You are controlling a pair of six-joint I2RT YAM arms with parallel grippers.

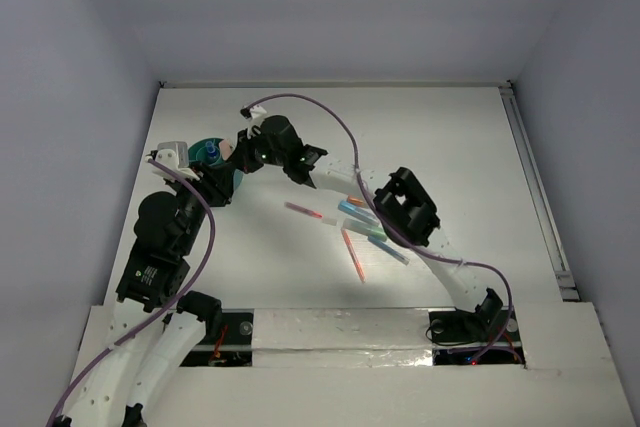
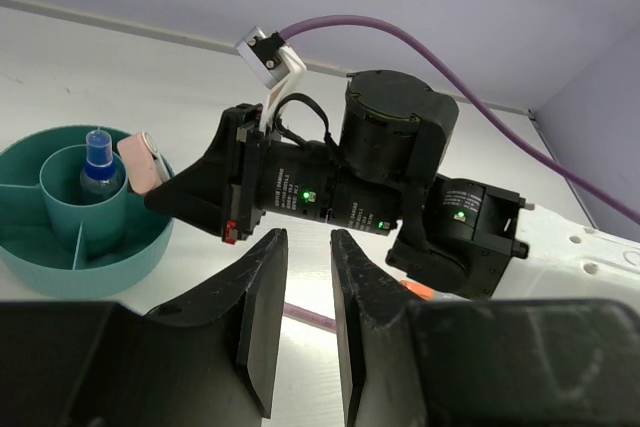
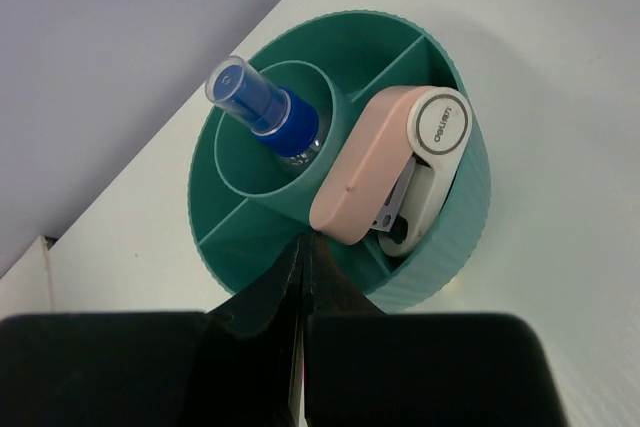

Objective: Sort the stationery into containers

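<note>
A teal divided container (image 3: 210, 237) holds a blue-capped bottle (image 3: 260, 107) in its inner cup and a pink-and-white stapler (image 3: 365, 157) in an outer compartment. My right gripper is shut, nothing between its fingers, at the container's side just by the stapler. My left gripper is part open and empty, facing the right arm and container from the front. Pens and markers lie on the table: a red pen (image 1: 353, 257), a pink pen (image 1: 302, 209), blue marker (image 1: 355, 211), green marker (image 1: 365, 230) and orange marker (image 1: 355, 201).
The white table (image 1: 480, 167) is clear on the right and at the back. Grey walls surround it. The right arm lies across the middle, over part of the loose stationery.
</note>
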